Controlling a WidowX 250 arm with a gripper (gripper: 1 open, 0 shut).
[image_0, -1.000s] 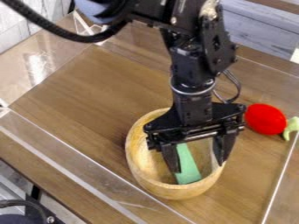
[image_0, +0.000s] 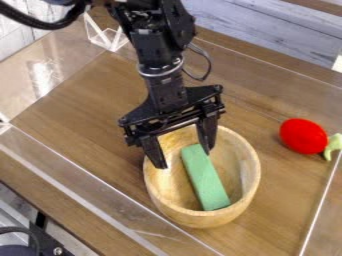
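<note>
My black gripper (image_0: 182, 144) hangs open over the upper left part of a wooden bowl (image_0: 164, 194), its two fingers at the rim with nothing held between them. A green rectangular block (image_0: 207, 182) lies inside the bowl, slanting from its upper middle toward the lower right. A red round object (image_0: 302, 135) with a pale green part at its right side lies on the table to the right of the bowl.
The wooden table (image_0: 80, 120) is clear to the left of the bowl. Clear strips run along its edges. A white slatted wall stands behind, and dark cables show at the lower left.
My gripper has moved up and to the left, uncovering more of the green block. The bowl and the red object appear unmoved.
</note>
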